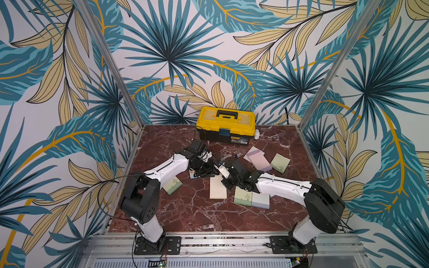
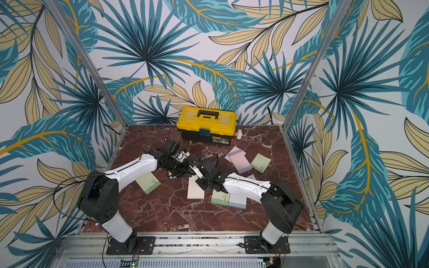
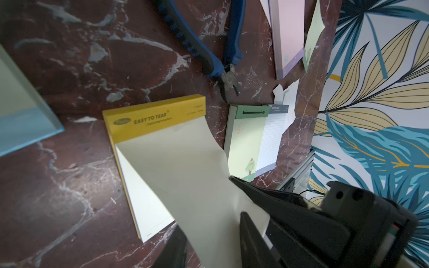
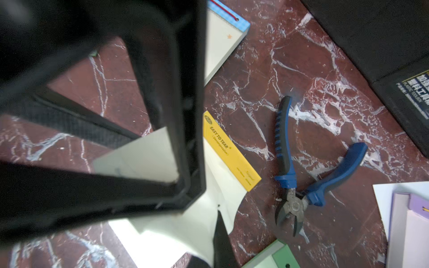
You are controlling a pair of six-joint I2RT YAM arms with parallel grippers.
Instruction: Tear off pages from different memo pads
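A memo pad with a yellow "EASY TO TEAR" strip [image 3: 154,117] lies on the table, still joined to its lifted cream top page [image 3: 178,156]. In the right wrist view, my right gripper is shut on the page's near side edge. My left gripper stands open around the page's lower end, its fingers spread to either side. Its dark frame covers the left of the right wrist view and hides part of the pad. In the top left view, both grippers meet above the pad [image 1: 218,189].
Blue-handled pliers [image 4: 286,151] lie just beyond the pad. A green pad [image 3: 245,143] and a lined pad [image 3: 272,138] are to its right, a blue-edged pad [image 3: 31,129] to its left. The yellow toolbox [image 1: 225,120] stands at the back.
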